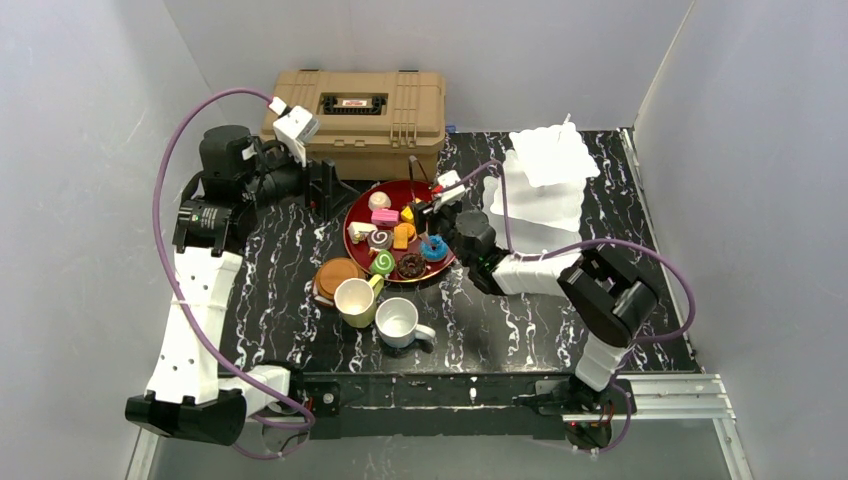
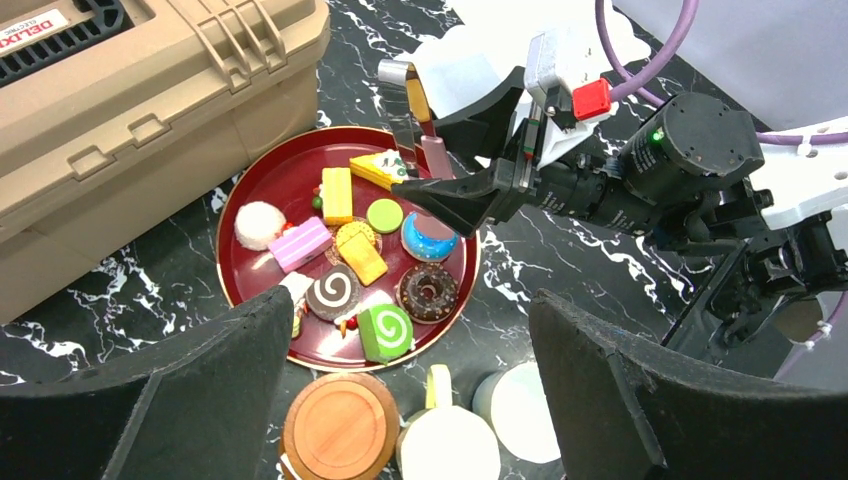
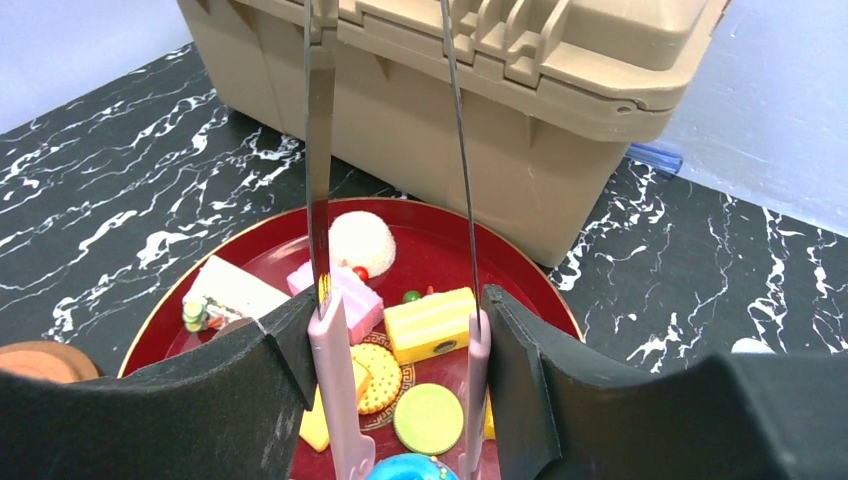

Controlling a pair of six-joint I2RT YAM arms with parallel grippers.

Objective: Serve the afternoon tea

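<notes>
A red round tray (image 1: 357, 251) holds several toy sweets, among them a blue donut (image 2: 431, 238), a chocolate donut (image 2: 428, 293) and a green swirl cake (image 2: 385, 332). My right gripper is over the tray's right side near the blue donut, a pair of pink-tipped metal tongs between its fingers. My left gripper (image 1: 330, 190) hangs left of the tray, fingers apart and empty. A yellow mug (image 1: 355, 301), a white mug (image 1: 398, 322) and wooden coasters (image 1: 338, 275) stand in front of the tray.
A tan case (image 1: 362, 110) stands directly behind the tray. White paper napkins (image 1: 545, 160) lie at the back right. The marble table (image 1: 515, 335) is clear at the front right, with walls round it.
</notes>
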